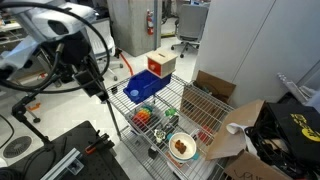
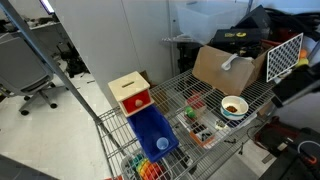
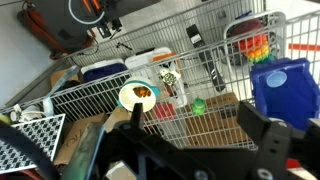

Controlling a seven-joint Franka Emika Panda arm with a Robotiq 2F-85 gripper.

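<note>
My gripper is open, its two dark fingers far apart at the bottom of the wrist view with nothing held between them. Beyond them lies a wire rack. On it stands a white bowl with orange-brown bits inside, left of centre in the wrist view. A blue bin sits at the rack's other end, near colourful pieces in a wire compartment. Small green items lie between bowl and bin. In exterior view 1 the arm hangs at the left, above and apart from the rack.
A wooden box with a red front stands beside the blue bin. An open cardboard box and dark goods crowd the opposite end. Part of the rack's middle is bare wire.
</note>
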